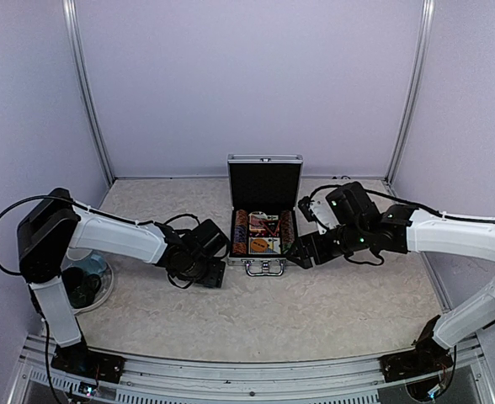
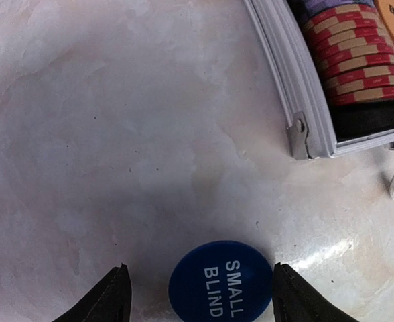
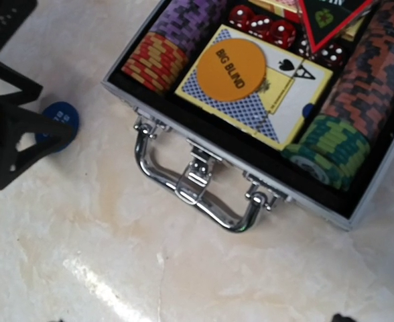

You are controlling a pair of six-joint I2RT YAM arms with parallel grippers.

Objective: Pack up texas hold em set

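The aluminium poker case [image 1: 264, 165] stands open, holding chip stacks [image 3: 352, 101], dice [image 3: 260, 24], cards [image 3: 284, 109] and an orange Big Blind disc [image 3: 230, 68]. A blue Small Blind disc [image 2: 220, 282] lies on the table left of the case. My open left gripper straddles it, one fingertip right beside the disc's edge. In the top view, my right gripper [image 1: 305, 254] hovers at the case's front right corner; in its wrist view only fingertip slivers show at the bottom edge, apart.
A round tray [image 1: 104, 295] with dark mugs sits at the far left, under the left arm. The table [image 1: 315, 320] in front of the case is clear; walls close in the back and sides.
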